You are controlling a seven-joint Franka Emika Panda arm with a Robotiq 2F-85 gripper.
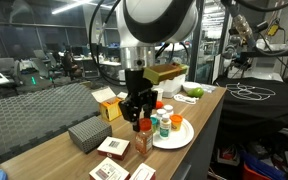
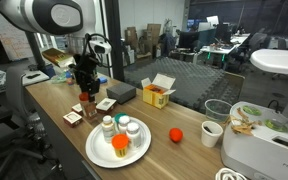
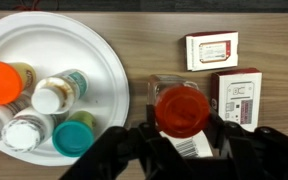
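Observation:
A clear bottle with an orange-red cap (image 3: 182, 110) is held by my gripper (image 1: 139, 112), which is shut on it near the top. In exterior view 1 the bottle's body (image 1: 144, 140) hangs upright below the fingers, beside the small boxes. Whether its base touches the table is hard to tell. To one side lies a round white plate (image 3: 109, 70) carrying several small bottles with white, orange and teal caps, among them a teal-capped one (image 3: 73, 135) and a white-capped one (image 3: 52, 98). From above, the held bottle is just off the plate's rim.
Small red-and-white boxes lie near the bottle: one box (image 3: 212, 50), another (image 3: 236, 98), and a third partly hidden below the cap. A grey box (image 2: 122, 92), an open yellow box (image 2: 158, 97), a red round item (image 2: 175, 134) and a white cup (image 2: 211, 134) stand farther along the table.

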